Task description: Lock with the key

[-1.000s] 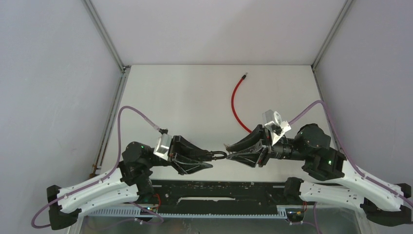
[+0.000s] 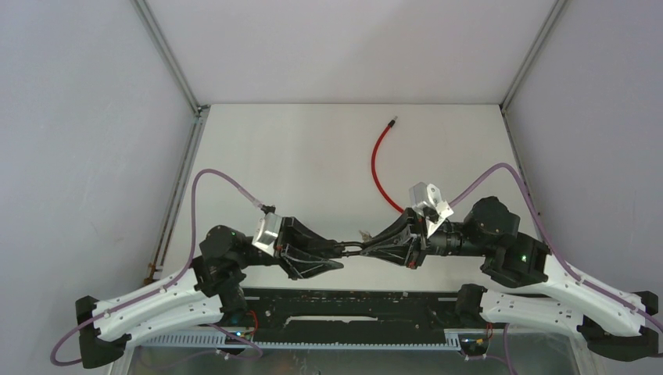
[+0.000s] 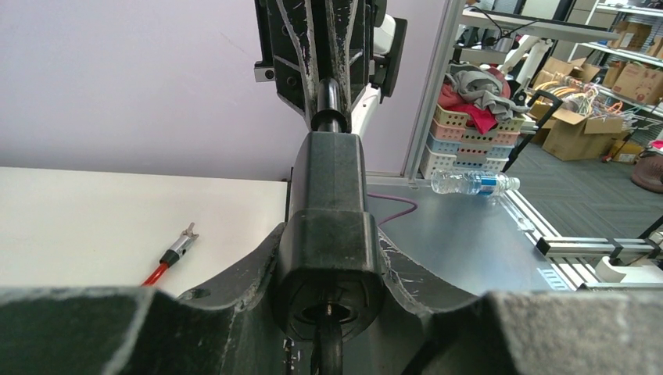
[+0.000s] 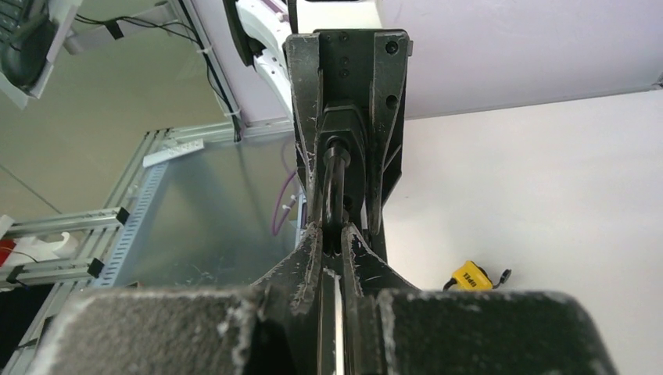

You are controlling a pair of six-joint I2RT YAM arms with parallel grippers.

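Observation:
A black padlock is clasped by its body in my left gripper. Its dark U-shaped shackle points right, and my right gripper is shut on the shackle's curved end. From the right wrist, the shackle runs between the padlock body and the joined fingertips. A dark stub shows at the near end of the padlock in the left wrist view. Whether it is a key cannot be told.
A red cable lies behind the right arm, with a metal tip visible from the left wrist. The right wrist view has a small yellow object on the white table. The table's back left is clear.
A second ago the right gripper stood just off the shackle's end with its fingertips spread. It has moved left and shut on the loop. The left gripper has barely moved.

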